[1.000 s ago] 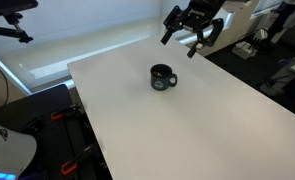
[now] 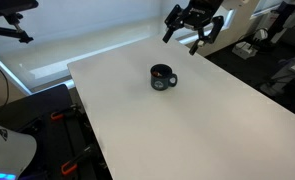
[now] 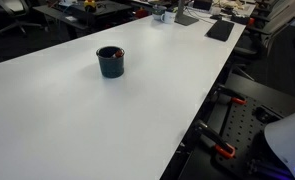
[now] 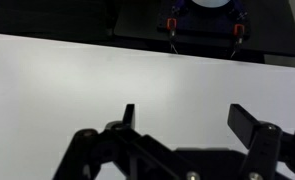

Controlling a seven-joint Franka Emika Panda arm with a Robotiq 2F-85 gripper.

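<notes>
A dark mug [image 2: 162, 77] stands upright on the white table, its handle turned to the right in exterior view 1. Inside it shows something small and reddish, too small to name. Exterior view 2 has the same mug [image 3: 111, 64] left of centre, with its handle hidden. My gripper [image 2: 181, 43] hangs above the far side of the table, beyond the mug and apart from it. In the wrist view the gripper is open, with only bare white table between its fingers. The mug is not recognisable there.
Around the mug the white table [image 2: 187, 130] is clear. The robot's dark base stand with orange clamps [image 3: 225, 150] adjoins one table edge. Farther off in exterior view 2, the far end of the same table carries a white cup [image 3: 168, 17] and other items.
</notes>
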